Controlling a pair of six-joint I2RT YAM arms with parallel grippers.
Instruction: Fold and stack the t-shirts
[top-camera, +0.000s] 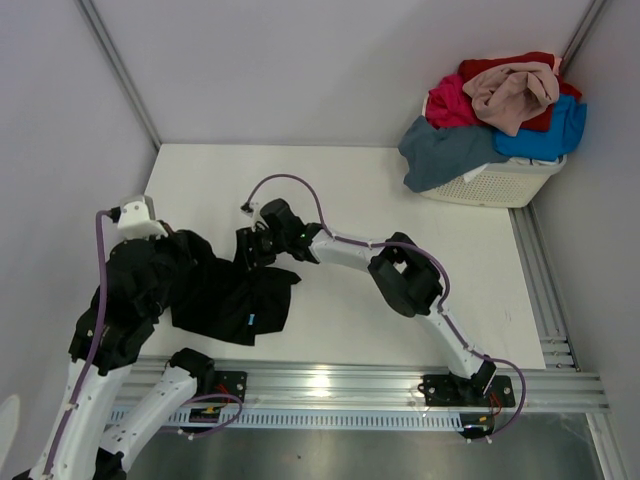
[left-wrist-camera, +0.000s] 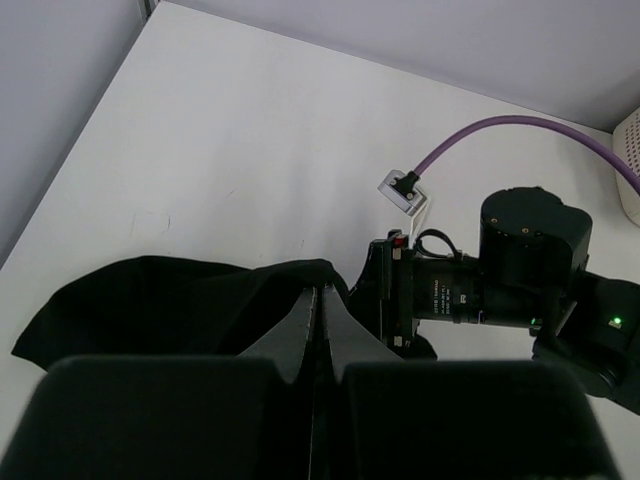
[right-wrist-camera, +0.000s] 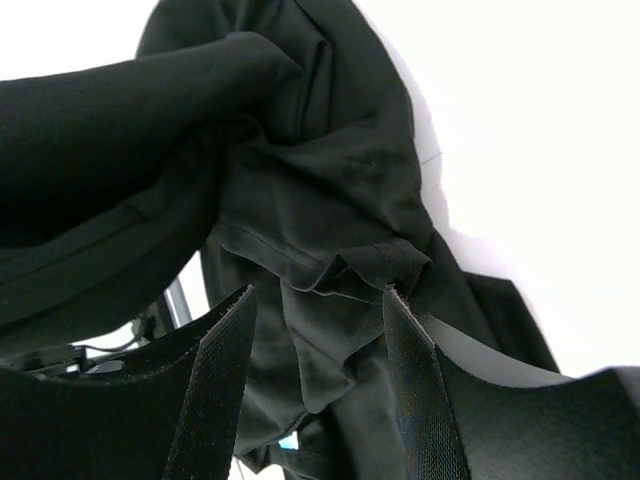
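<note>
A black t shirt (top-camera: 235, 305) lies crumpled on the left half of the white table, a small light tag showing near its front edge. My left gripper is shut on the shirt, and the cloth (left-wrist-camera: 285, 275) rises in a ridge to its fingertips. In the right wrist view, a raised dark fold (right-wrist-camera: 110, 150) of cloth fills the left. My right gripper stands open just above the shirt, with creased fabric (right-wrist-camera: 330, 230) beneath and beyond its fingers; whether they touch it I cannot tell.
A white basket (top-camera: 490, 188) heaped with red, pink, blue and grey clothes stands at the back right corner. The table (top-camera: 470, 270) is otherwise bare at the right and along the back. Purple cables loop over both arms.
</note>
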